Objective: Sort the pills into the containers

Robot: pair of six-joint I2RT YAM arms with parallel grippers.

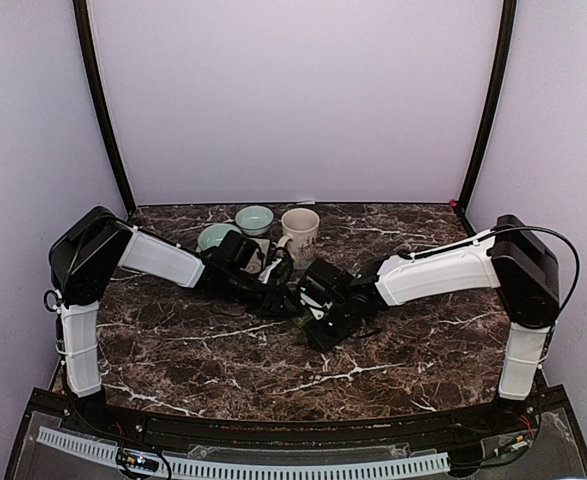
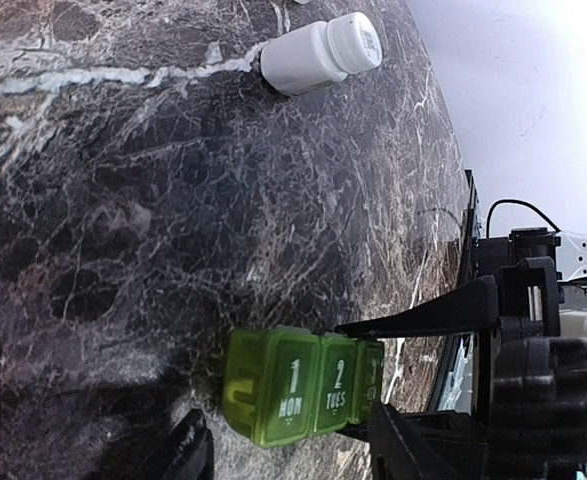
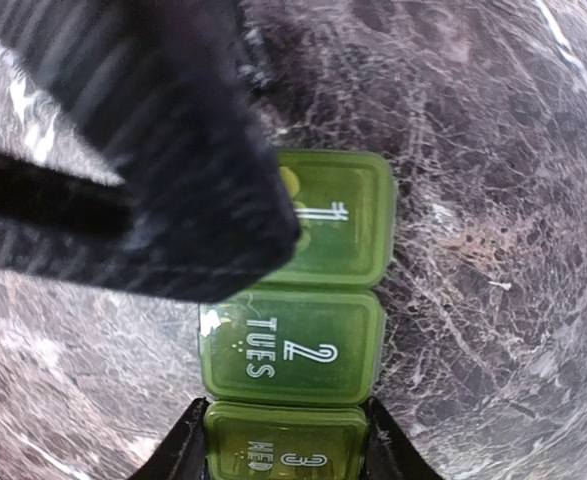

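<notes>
A green pill organizer with day lids is held by my right gripper, shut on it at the WED end. The TUES lid and MON lid face up in the right wrist view, with yellow pills faintly visible under MON. My left gripper is open beside the MON end, its fingers at the bottom of the left wrist view. In the top view both grippers meet at table centre, largely hiding the organizer. A white pill bottle stands upright on the marble table.
Two pale green bowls and a white mug stand at the back, behind the arms. The marble tabletop is clear along the front and at the right.
</notes>
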